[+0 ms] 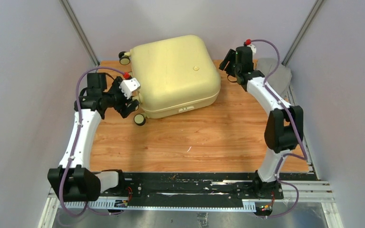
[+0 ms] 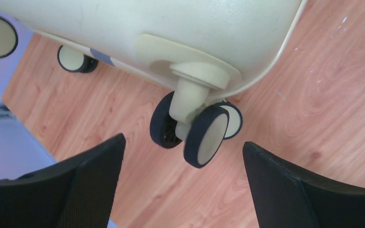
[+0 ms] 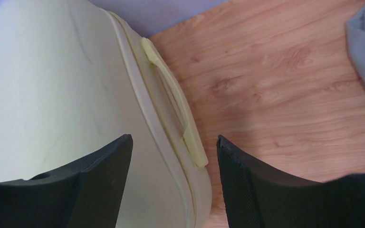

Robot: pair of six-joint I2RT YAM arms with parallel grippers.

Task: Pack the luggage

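Observation:
A pale yellow suitcase [image 1: 176, 71] lies flat and tilted on the wooden table, its lid down on its base with no gap showing along the front. Its front latch [image 1: 186, 109] faces me. At its left end my left gripper [image 1: 130, 102] stands open, and the left wrist view shows a double caster wheel [image 2: 208, 135] ahead, between the spread fingers. My right gripper [image 1: 225, 69] is open by the suitcase's right end. In the right wrist view the side handle [image 3: 178, 97] lies beyond the spread fingers, untouched.
A grey cloth [image 1: 274, 78] lies at the back right, partly behind the right arm. Another caster [image 1: 139, 119] sticks out at the suitcase's front left corner. Bare table [image 1: 195, 147] stretches across the front.

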